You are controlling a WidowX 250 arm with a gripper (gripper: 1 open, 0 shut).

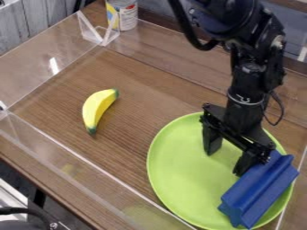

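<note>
The black gripper (231, 142) hangs low over a green plate (180, 175) at the right, its fingers spread apart and open. Just beside its right finger, a blue rectangular object (257, 190) rests on the plate's right side. Whether that finger touches the blue object is hard to tell. A yellow banana (99, 110) lies on the wooden table to the left, well away from the gripper.
Apart from the banana and a can, the wooden table (138, 76) is clear behind and left of the plate. Clear plastic walls line the left edge. The can (121, 15) stands at the back left.
</note>
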